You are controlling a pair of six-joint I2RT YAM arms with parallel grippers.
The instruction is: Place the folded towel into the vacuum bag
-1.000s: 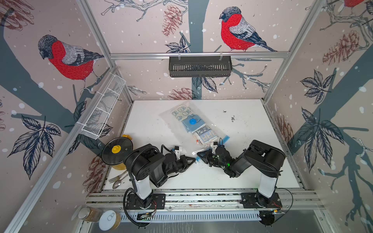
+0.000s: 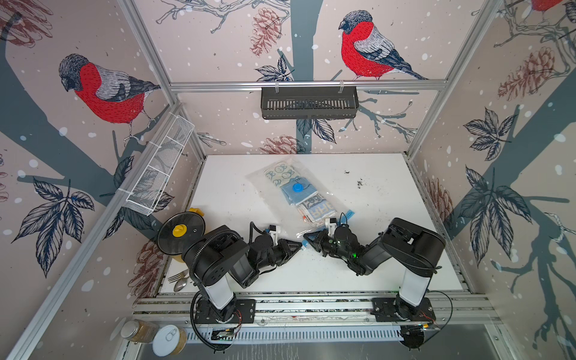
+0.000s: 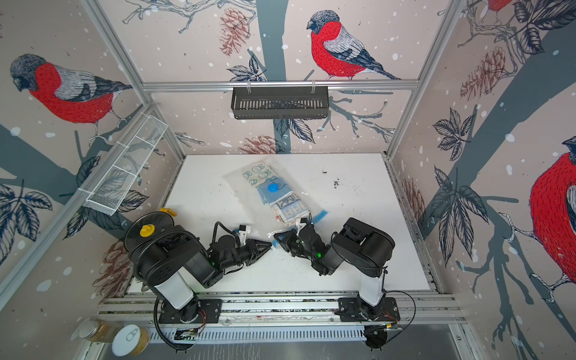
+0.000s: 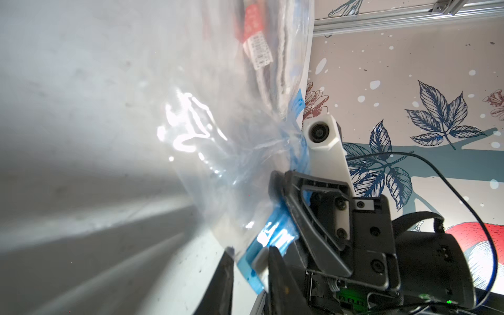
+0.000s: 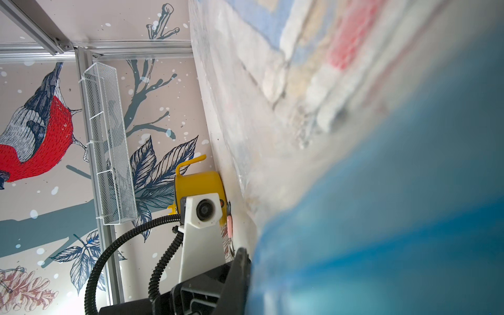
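Observation:
A clear vacuum bag [image 2: 270, 198] lies diagonally on the white table, with folded towels [image 2: 318, 207] and a blue valve [image 2: 297, 187] visible inside or under the plastic. My left gripper [image 2: 295, 246] is low at the bag's near end; in the left wrist view its fingertips [image 4: 229, 251] are at the blue seal strip [image 4: 275, 231], with a small gap between them. My right gripper [image 2: 309, 238] is at the same end, just right of the left one; in the right wrist view blue plastic fills much of the close foreground, and its grip is unclear.
A dark-lidded yellow pot [image 2: 180, 231] and cutlery [image 2: 178, 279] stand or lie at the left edge. A white wire rack [image 2: 159, 162] hangs on the left wall, a dark basket [image 2: 309, 103] at the back. The table's right side is largely clear.
Both arms have shifted very slightly over the last second, the right one a little to the right. The bag looks unchanged.

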